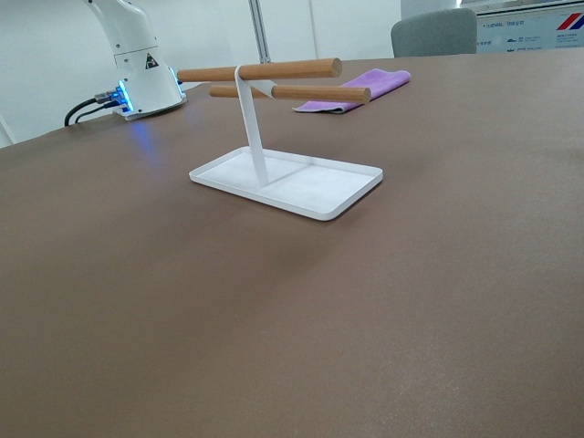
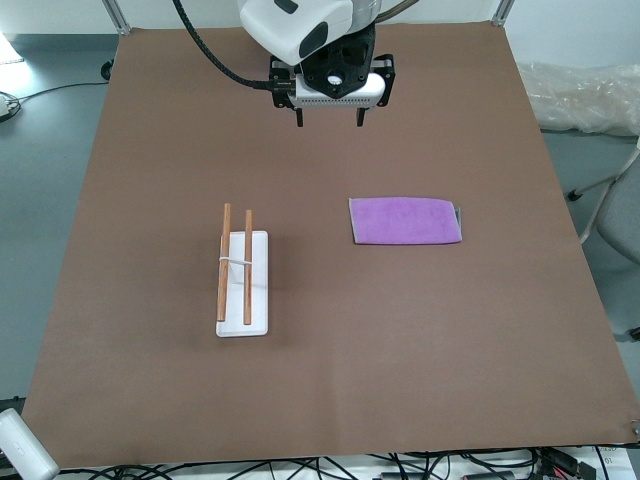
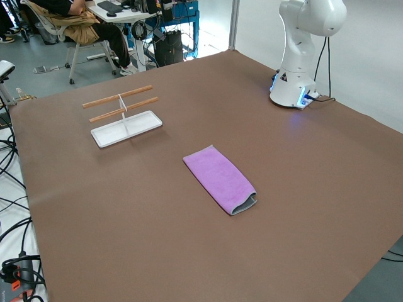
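A purple cloth (image 2: 404,221) with a grey edge lies flat on the brown table, right of a small rack in the left view. The rack has a white tray (image 2: 257,300) and two wooden bars (image 2: 222,275); it also shows in the top view (image 1: 310,192) and right view. My gripper (image 2: 330,117) hangs at the back of the table, above and behind both things, its two black fingers spread apart with nothing seen between them.
The brown table (image 3: 220,264) is otherwise clear. A grey chair (image 2: 625,210) stands beyond its right edge in the left view, and cables run along the near edge.
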